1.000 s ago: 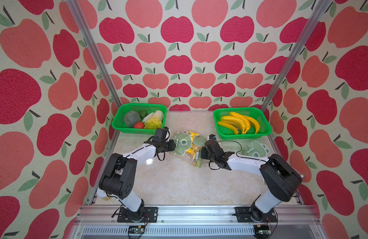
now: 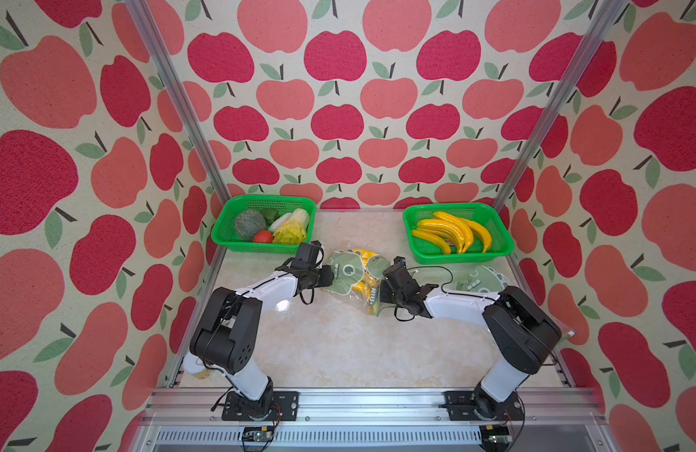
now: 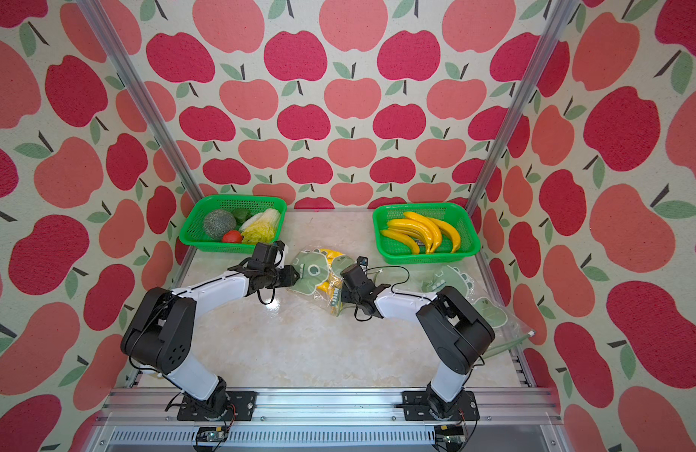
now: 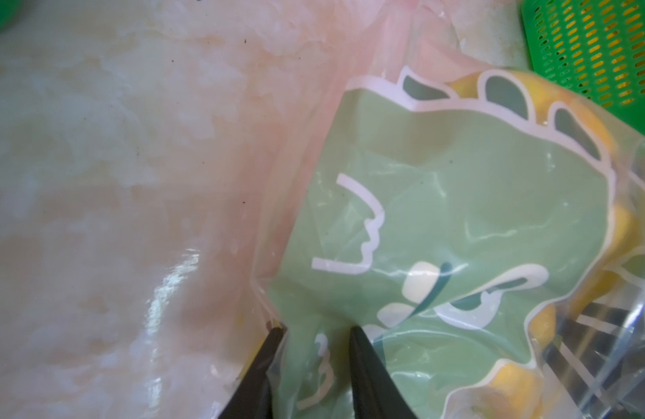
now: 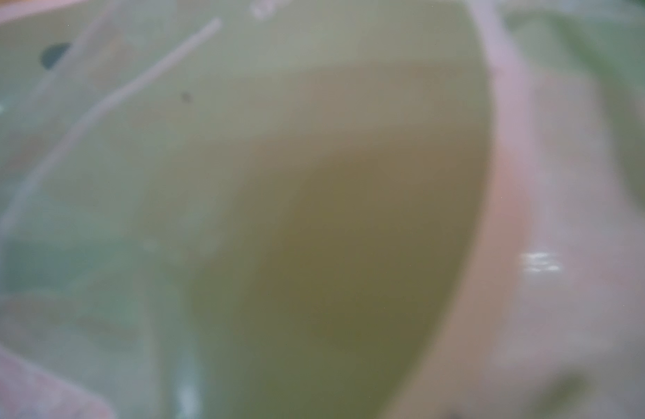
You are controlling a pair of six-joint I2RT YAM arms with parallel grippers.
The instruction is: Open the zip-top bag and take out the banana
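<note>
A zip top bag (image 2: 348, 271) with green printed shapes and yellow bananas showing inside lies mid-table. At its left end is my left gripper (image 2: 325, 277); in the left wrist view its dark fingertips (image 4: 360, 349) press at the bag's film (image 4: 448, 195), part open, with a fold of film between them. My right gripper (image 2: 381, 290) is at the bag's right end; its fingers cannot be made out, and the right wrist view holds only blurred bag film (image 5: 336, 244).
A green basket (image 2: 227, 229) of vegetables stands back left, a green basket (image 2: 498, 245) of bananas back right. Another printed bag (image 2: 483, 278) lies at the right. The front middle table (image 2: 348, 346) is clear.
My right gripper moved slightly left against the bag. My left gripper and the bag have shifted very little.
</note>
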